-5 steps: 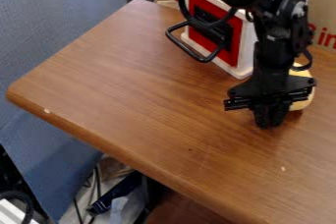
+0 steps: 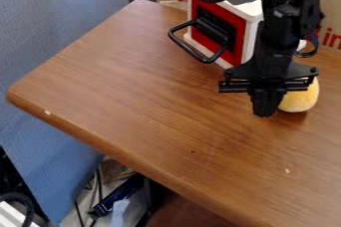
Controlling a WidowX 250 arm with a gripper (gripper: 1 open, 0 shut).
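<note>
My black gripper points down at the right side of the wooden table, just in front and left of a pale yellow rounded object, which it partly hides. Whether its fingers are open or shut is unclear. Behind it stands a white and red box with a black handle on its front and a dark top, partly covered by the arm.
The wooden table is bare across its left, middle and front. A cardboard box stands at the back. A blue-grey partition lies beyond the table's left edge, with bags and cables below.
The arm and gripper have risen slightly and shifted a little back, uncovering more of the red box front and the yellow object.
</note>
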